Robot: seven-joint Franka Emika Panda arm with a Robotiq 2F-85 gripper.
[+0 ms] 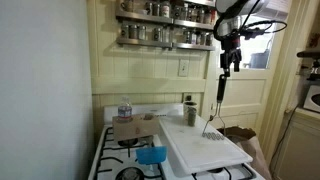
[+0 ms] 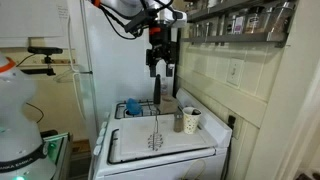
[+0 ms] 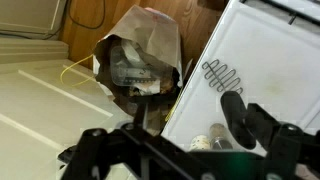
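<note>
A masher with a black handle (image 1: 220,91) stands upright on the white board (image 1: 185,153), its wire foot (image 3: 222,75) on the surface. Above the handle hangs my gripper (image 1: 229,70), open with nothing between its fingers. In exterior view 2 the black handle (image 2: 157,90) rises just below the gripper (image 2: 161,71). From the wrist view, the handle (image 3: 236,112) lies close to the right finger, off the middle of my gripper.
Canisters (image 2: 190,121) stand at the board's back. A blue object (image 1: 151,155) and a brown box (image 1: 135,129) sit on the stove. An open paper bag (image 3: 150,40) is beside the board. Shelves of jars (image 1: 150,33) line the wall above.
</note>
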